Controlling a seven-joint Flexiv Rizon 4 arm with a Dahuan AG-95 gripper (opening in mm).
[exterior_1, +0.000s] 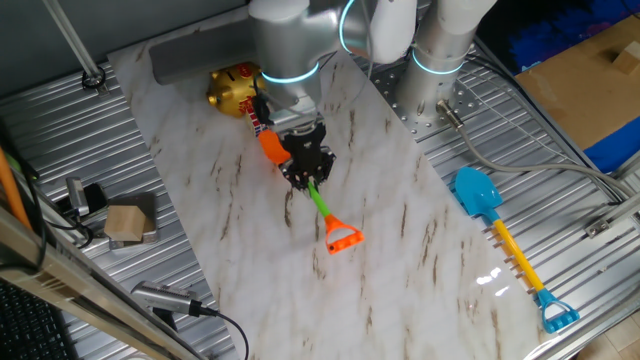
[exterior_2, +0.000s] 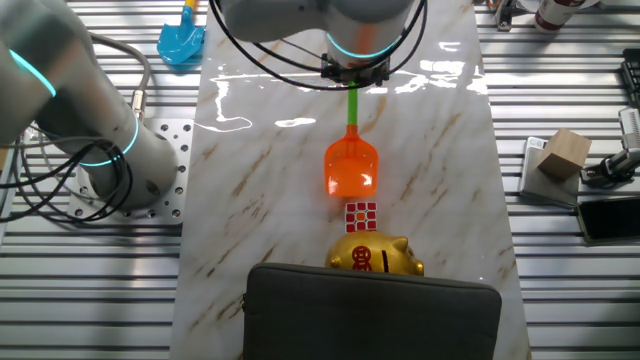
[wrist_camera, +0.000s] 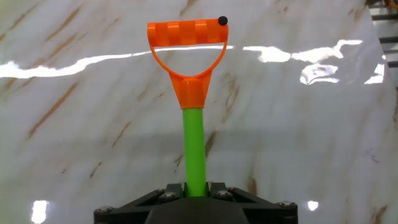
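Observation:
A toy shovel with a green shaft, an orange D-shaped handle and an orange scoop is in my gripper. The black fingers are shut on the shaft, one on each side of it, in the wrist view. From the gripper the handle points away from the gold piggy bank, and the scoop points toward it. Just beyond the scoop's tip lies a Rubik's cube, in front of the piggy bank. Whether the shovel touches the table cannot be made out.
A dark grey case stands behind the piggy bank. Off the marbled board, a blue and yellow shovel lies on the metal slats, and a wooden block sits on the opposite side. The board around the orange handle is clear.

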